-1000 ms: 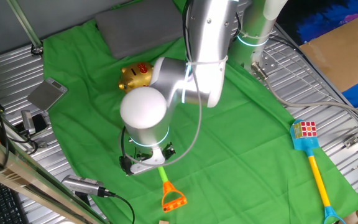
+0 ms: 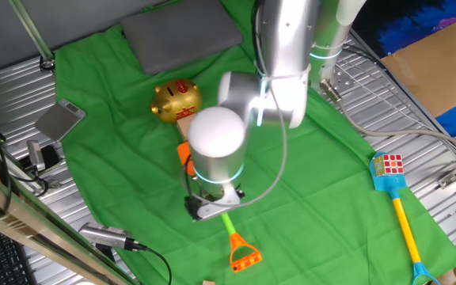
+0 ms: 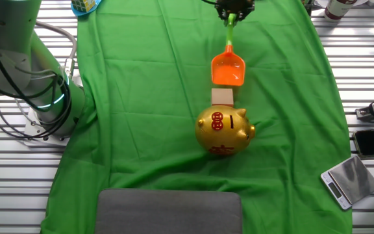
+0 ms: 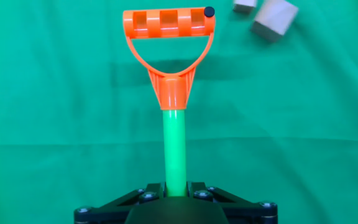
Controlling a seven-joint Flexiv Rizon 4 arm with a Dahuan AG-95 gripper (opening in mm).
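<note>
A toy shovel has an orange D-shaped handle (image 4: 169,25), a green shaft (image 4: 174,143) and an orange scoop (image 3: 228,69). Around the shaft, my gripper is shut, a finger on each side. From exterior view 1 the arm covers most of the scoop, while the handle extends toward the front. In exterior view 2 a wooden block (image 3: 222,97) lies just beyond the scoop's lip, close against a golden piggy bank (image 3: 224,133). Whether scoop and block touch is not clear.
Two wooden blocks, one larger (image 4: 275,18), lie near the handle in the wrist view. A blue shovel with a yellow shaft (image 2: 404,229) carries a puzzle cube (image 2: 389,165) at the right. A dark grey case (image 2: 182,33) lies at the back. Green cloth is clear between arm and blue shovel.
My gripper and the shovel have moved together to the right in exterior view 1, the handle shifting right with the arm. The piggy bank and blue shovel stay put.
</note>
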